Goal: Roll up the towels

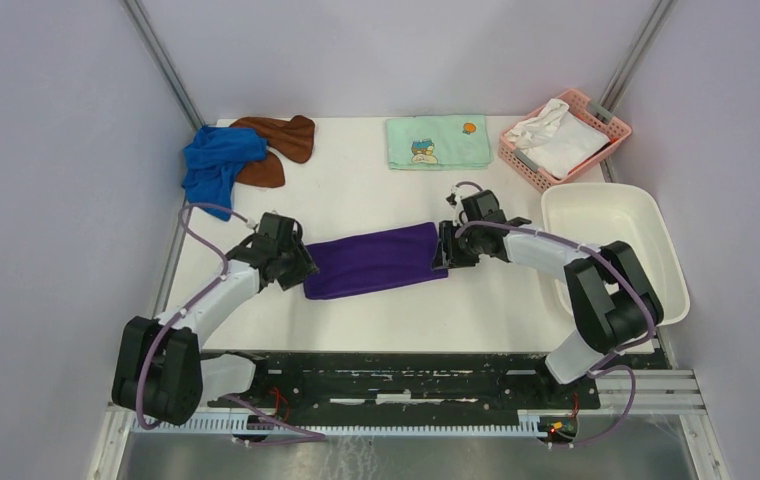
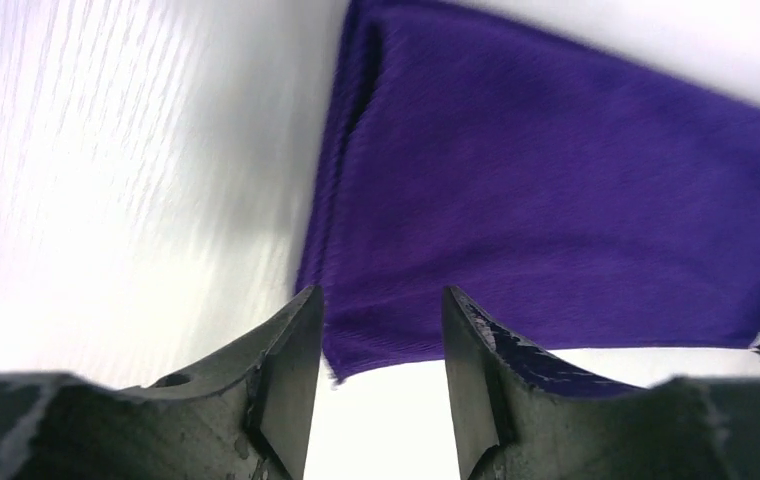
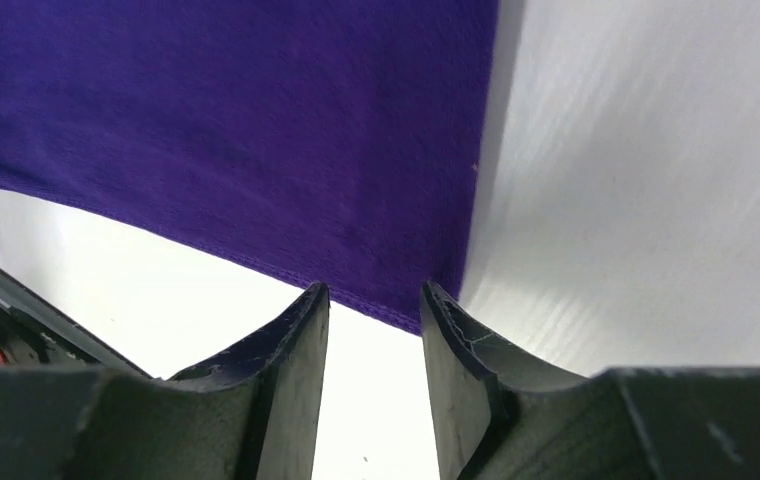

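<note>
A purple towel [image 1: 374,261] lies flat as a long folded strip across the middle of the table. At its left end stands my left gripper, its fingers apart over the near left corner of the cloth, nothing gripped between them. In the left wrist view the towel [image 2: 556,190] shows doubled layers along its left edge. My right gripper is at the other end, fingers apart by the near right corner of the towel [image 3: 356,190]. Contact between its tips and the cloth is hard to judge.
Blue [image 1: 214,165] and brown [image 1: 291,137] cloths lie in a heap at the back left. A folded green towel [image 1: 441,142] is at the back, beside a pink basket [image 1: 616,128] of white cloths. A white tub [image 1: 616,255] stands at right. Table front is clear.
</note>
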